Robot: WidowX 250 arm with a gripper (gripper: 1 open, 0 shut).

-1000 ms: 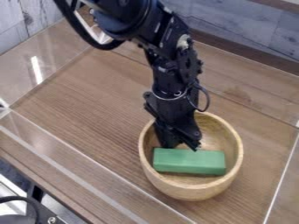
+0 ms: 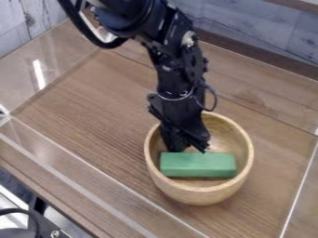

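Observation:
A light wooden bowl (image 2: pixel 199 191) stands on the wooden table right of centre, with a green rectangular block (image 2: pixel 198 165) lying in it toward the front. My black gripper (image 2: pixel 187 139) reaches down from above into the back left of the bowl, behind the block. Its fingertips are dark and partly hidden, so I cannot tell whether it is open or shut.
The table (image 2: pixel 87 130) is bare to the left and right of the bowl. A wall runs along the back. The table's front left edge has dark cables (image 2: pixel 32 216) below it.
The bowl, with the block in it, has shifted slightly left and up in the view, and my gripper has moved slightly with it.

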